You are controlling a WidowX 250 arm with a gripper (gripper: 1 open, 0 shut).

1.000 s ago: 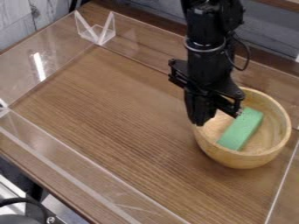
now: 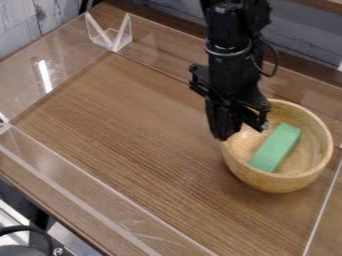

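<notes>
My black gripper (image 2: 225, 120) hangs at the left rim of a cream bowl (image 2: 281, 180) on the right of the wooden table, its tip pointing down. Whether its fingers are closed is hard to make out against the dark body. Inside the bowl lies a green block (image 2: 274, 150), tilted along its length. The gripper hides part of the bowl's back left rim.
The wooden table (image 2: 114, 130) is clear across the middle and left. A clear plastic object (image 2: 111, 32) stands at the back left. A dark cable lies beyond the lower left edge.
The gripper has shifted slightly to the left over the last second. The bowl and green block look almost unchanged.
</notes>
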